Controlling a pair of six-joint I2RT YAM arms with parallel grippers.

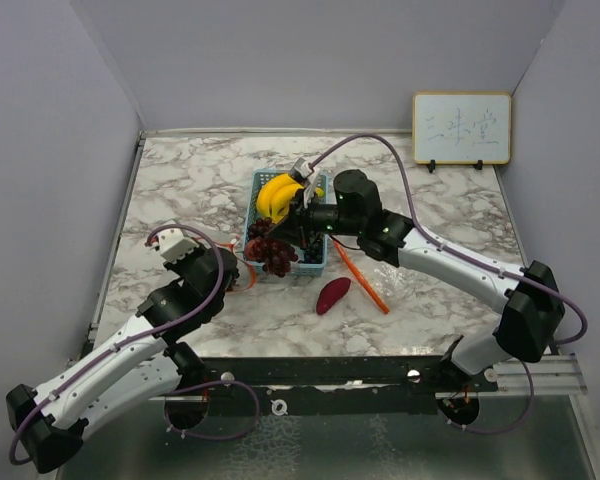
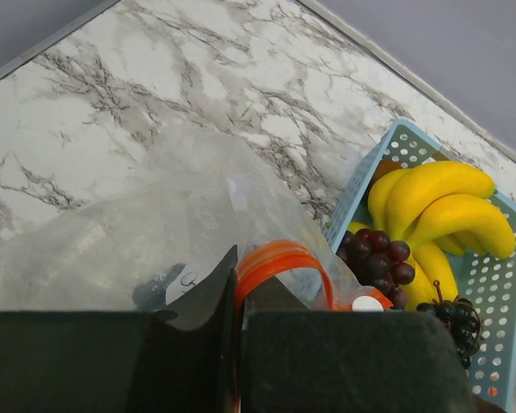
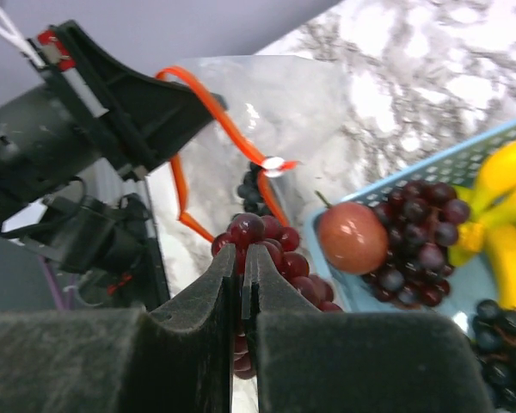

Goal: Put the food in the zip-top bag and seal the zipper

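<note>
A clear zip bag point(image 2: 112, 232) with an orange zipper strip point(image 2: 279, 255) lies on the left. My left gripper is shut on that strip, and the bag's mouth stands partly open in the right wrist view. Dark fruit point(image 3: 253, 191) shows at the bag, looking to be inside. My right gripper is shut on a bunch of red grapes point(image 3: 279, 258), held in front of the bag's mouth and beside the basket. The blue basket point(image 1: 253, 205) holds bananas point(image 1: 277, 195), a pomegranate point(image 3: 353, 237), dark red grapes point(image 3: 417, 237) and black grapes point(image 3: 503, 348).
A dark red sweet-potato-like piece point(image 1: 333, 295) lies on the table in front of the basket. To its right is another clear bag with an orange strip point(image 1: 362, 278). A whiteboard point(image 1: 462, 128) stands at the back right. The front of the table is mostly clear.
</note>
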